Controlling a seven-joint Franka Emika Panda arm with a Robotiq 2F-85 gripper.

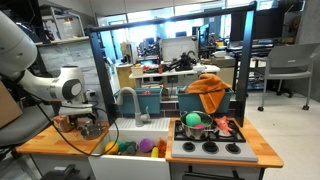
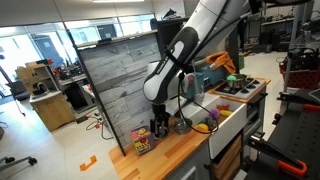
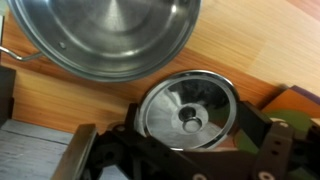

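In the wrist view, a round glass lid (image 3: 212, 94) with a metal rim and a central knob (image 3: 190, 116) lies on the wooden counter. My gripper is above it and open, one dark finger on either side of the lid's lower part. Nothing appears held between them. Beside the lid is an empty metal pan (image 3: 115, 35), its wire-like handle toward the left. From outside, the gripper (image 1: 78, 106) hangs low over the counter's left part, next to the metal pan (image 1: 91, 130). The lid is hard to make out there.
A sink (image 1: 130, 170) with colorful toys lies right of the pan, with a faucet (image 1: 133, 92) behind. Farther right stands a stove (image 1: 212, 149) bearing a pot (image 1: 196, 131) with a green item inside. A colorful box (image 2: 143, 141) sits close to the gripper.
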